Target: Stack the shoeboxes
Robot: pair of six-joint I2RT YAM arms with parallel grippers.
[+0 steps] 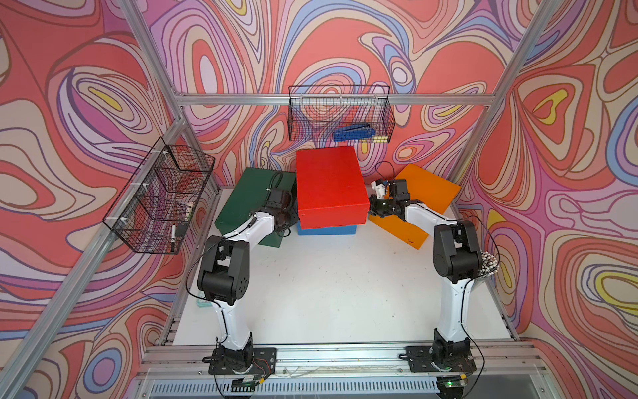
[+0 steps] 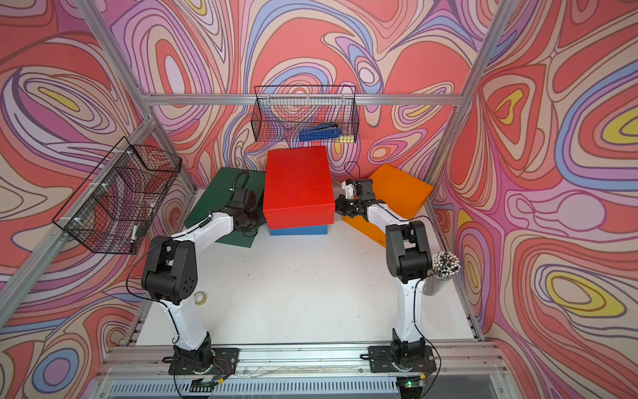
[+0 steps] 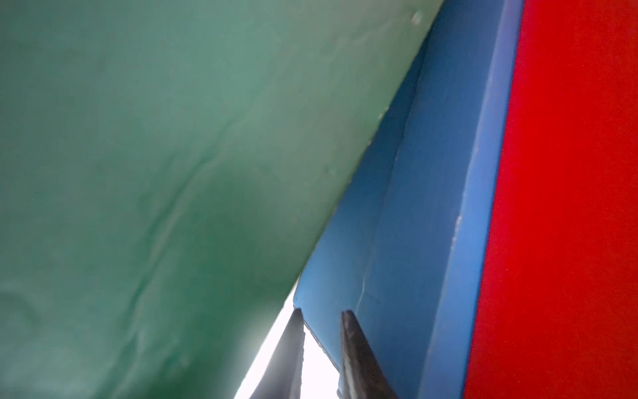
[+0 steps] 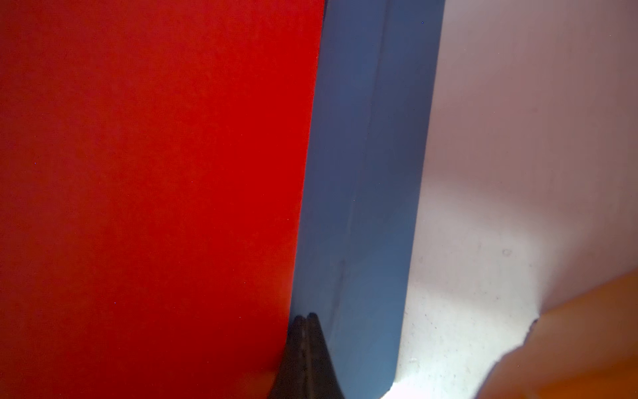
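A red shoebox (image 1: 330, 176) rests on top of a blue shoebox (image 1: 327, 230), most of which it hides in both top views. My left gripper is part open with nothing between its fingers, low at the left side of the blue shoebox (image 3: 425, 199). A green shoebox (image 3: 166, 166) fills the left of that view. On the other side, my right gripper is shut and empty, its tips by the red shoebox (image 4: 166, 166) and in front of the blue side (image 4: 352, 199). An orange shoebox (image 1: 425, 193) lies to the right.
Free white table (image 1: 339, 286) spreads in front of the boxes. A wire basket (image 2: 305, 119) hangs behind the stack and another basket (image 2: 119, 199) at the left. A cup of white-tipped sticks (image 2: 444, 266) stands at the right edge.
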